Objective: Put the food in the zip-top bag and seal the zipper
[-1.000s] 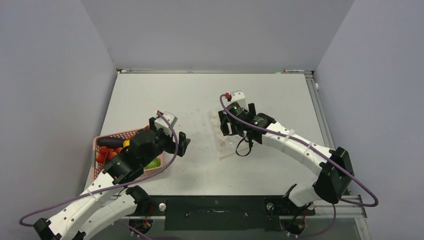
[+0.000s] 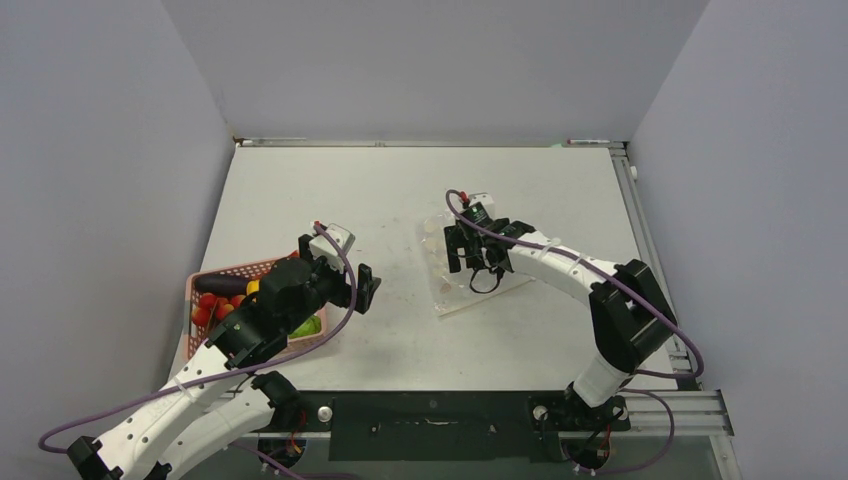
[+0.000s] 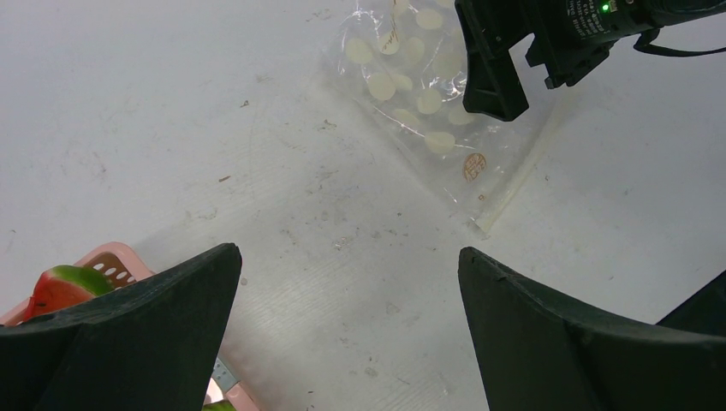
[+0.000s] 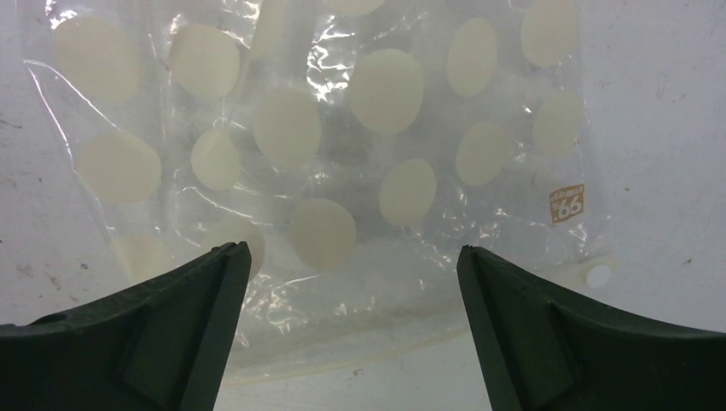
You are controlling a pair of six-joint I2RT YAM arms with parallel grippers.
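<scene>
A clear zip bag (image 2: 445, 295) with pale dots lies flat at the middle right of the table, its zip strip (image 3: 522, 184) along one edge. My right gripper (image 2: 470, 262) hangs open over it; in the right wrist view the bag (image 4: 402, 257) fills the space beyond the empty fingers. My left gripper (image 2: 350, 290) stands open, empty, left of the bag, beside the pink basket (image 2: 228, 271) of food: a dark eggplant (image 2: 220, 284), tomatoes (image 2: 202, 313), something yellow and green items (image 2: 307, 328), partly hidden by the left arm. A red-and-green piece (image 3: 73, 282) shows in the left wrist view.
The white table (image 2: 390, 180) is clear at the back and front middle. Grey walls (image 2: 760, 250) close it in on the sides and back.
The right arm has shifted slightly over the bag, its elbow drawing inward toward the back. The left arm, basket and bag look unchanged.
</scene>
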